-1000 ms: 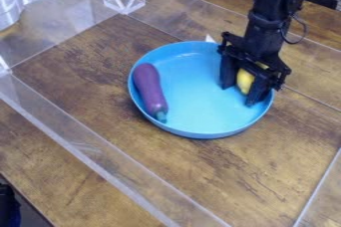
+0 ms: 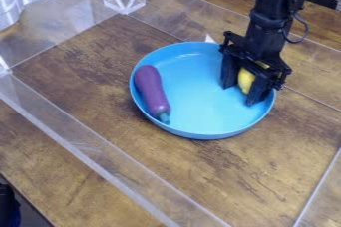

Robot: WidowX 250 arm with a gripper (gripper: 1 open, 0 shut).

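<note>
A blue round tray rests on the wooden table, with a purple eggplant-like toy lying along its left side. The black gripper is low over the tray's right side, shut on a yellow object that is mostly hidden behind its fingers.
Clear plastic walls run along the left and top of the table. A small white wire-like piece stands at the back left. The table in front of and left of the tray is bare.
The gripper has shifted very slightly at the tray's right side; the yellow object is a little more covered. The eggplant and tray have shifted slightly to the right.
</note>
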